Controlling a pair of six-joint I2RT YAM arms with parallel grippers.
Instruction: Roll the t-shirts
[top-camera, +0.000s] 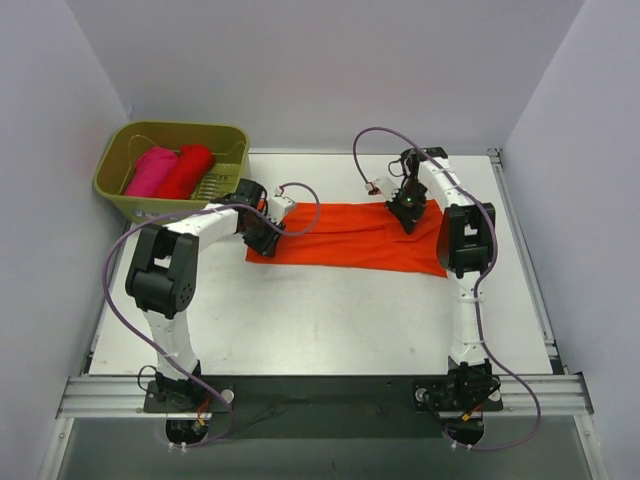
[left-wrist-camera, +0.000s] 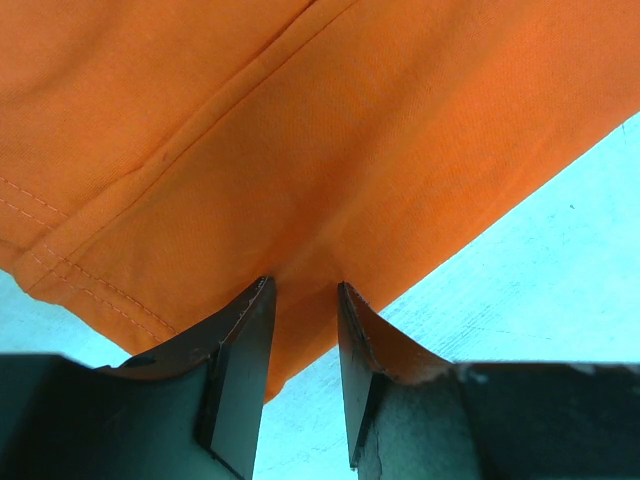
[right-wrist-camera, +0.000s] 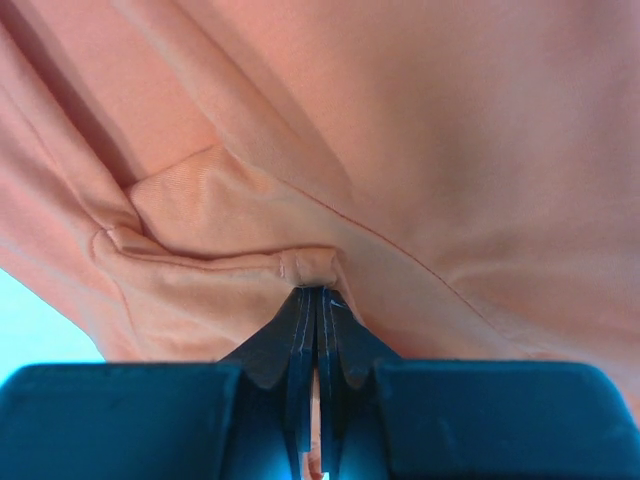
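Observation:
An orange-red t-shirt (top-camera: 350, 250) lies flattened in a long strip across the white table, creased along its length. My left gripper is over its left end, part open, fingertips apart on or just above the fabric near a stitched hem and the cloth's edge. My right gripper is shut at the right part of the shirt, its tips down on a folded hem; whether fabric is between them I cannot tell.
An olive bin (top-camera: 118, 170) at the back left holds a pink roll (top-camera: 150, 172) and a red roll (top-camera: 186, 172). The front of the table (top-camera: 290, 330) is bare.

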